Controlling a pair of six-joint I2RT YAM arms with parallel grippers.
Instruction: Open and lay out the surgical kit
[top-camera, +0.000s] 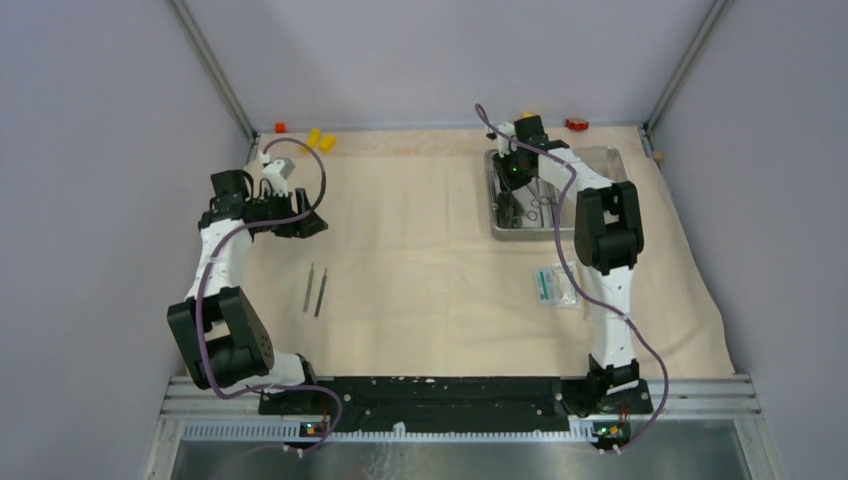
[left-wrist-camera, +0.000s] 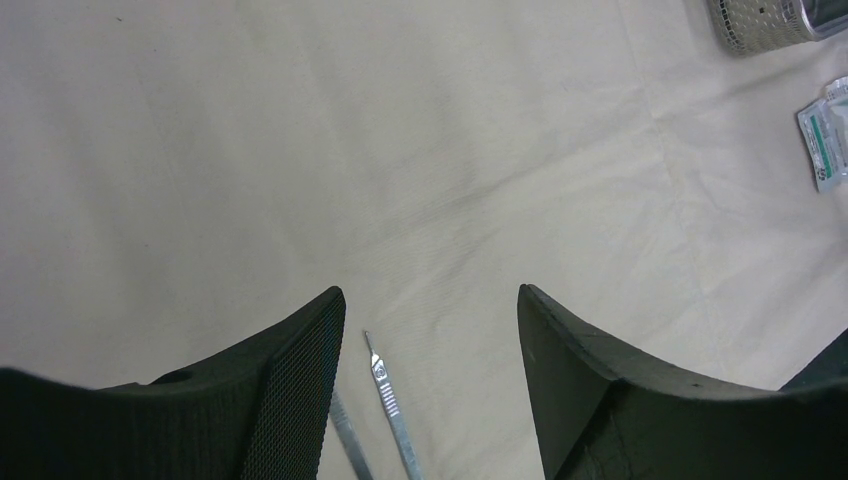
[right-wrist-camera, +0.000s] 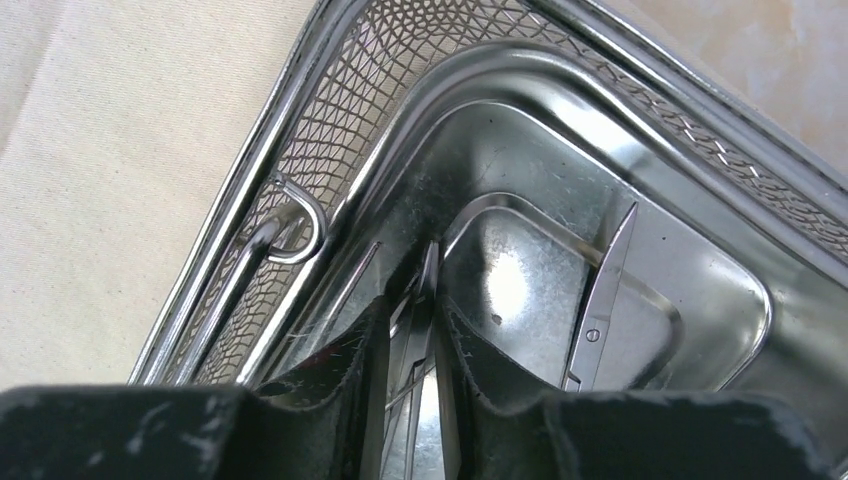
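Observation:
In the metal tray (top-camera: 525, 236), my right gripper points down with its fingers a narrow gap apart. Slim steel forceps (right-wrist-camera: 421, 320) show in that gap; I cannot tell whether the fingers touch them. To their right in the right wrist view lies a scissors-like instrument (right-wrist-camera: 597, 315) on the tray floor. My left gripper (top-camera: 309, 214) hangs over the cloth at left, open and empty. Two slim metal handles, one (top-camera: 309, 288) left of the other (top-camera: 321, 293), lie side by side on the cloth in front of it.
Flat clear packets (top-camera: 557, 286) lie in front of the tray. The tray's mesh wall (right-wrist-camera: 330, 130) and wire handle (right-wrist-camera: 300, 235) stand close to my right gripper. Yellow pieces (top-camera: 320, 140) sit at the back left. The cloth's middle (top-camera: 420, 250) is bare.

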